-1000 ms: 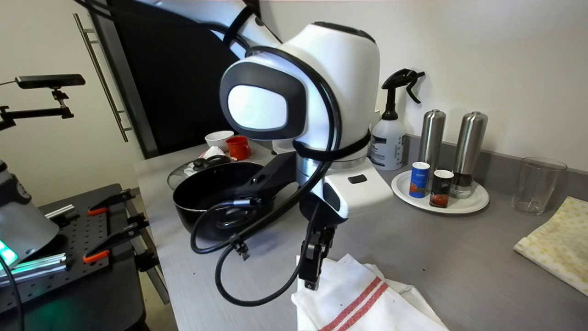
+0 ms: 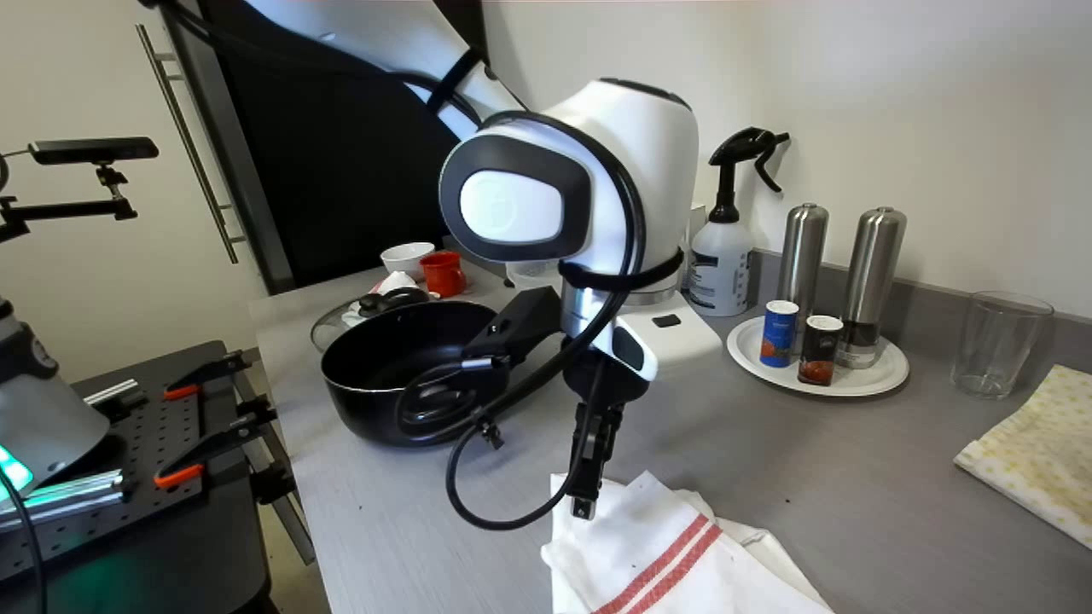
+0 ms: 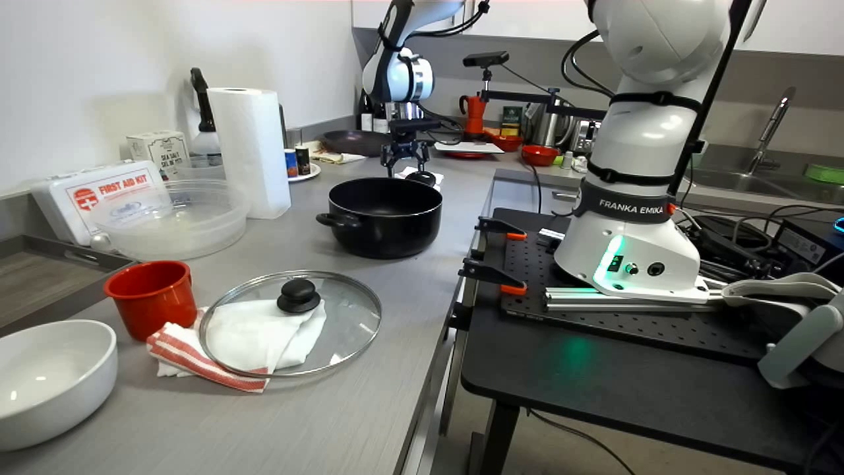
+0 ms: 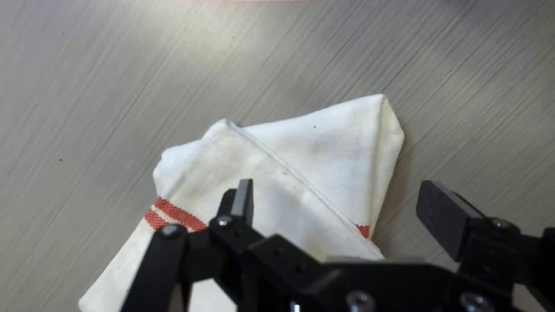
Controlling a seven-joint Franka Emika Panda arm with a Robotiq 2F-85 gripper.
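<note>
A white cloth with red stripes (image 4: 291, 166) lies loosely folded on the grey counter. My gripper is over it, fingers wide apart and nothing between the fingers. In the wrist view one finger (image 4: 243, 203) overlaps the cloth, while the opposite finger (image 4: 442, 218) appears over bare counter to its right. From the first exterior view the gripper (image 2: 583, 506) points down at the cloth's back edge; whether the tips touch the cloth I cannot tell. A black pot (image 3: 385, 214) stands open on the counter. Its likely glass lid (image 3: 348, 316) rests on another striped cloth (image 3: 253, 332).
A white plate (image 2: 882, 370) carrying shakers and steel mills stands near the wall, with a drinking glass (image 2: 998, 343) to its right. A red mug (image 3: 151, 299) and white bowl (image 3: 59, 380) sit beyond the pot. Counter between cloth and plate is clear.
The cloth and pot look unmoved.
</note>
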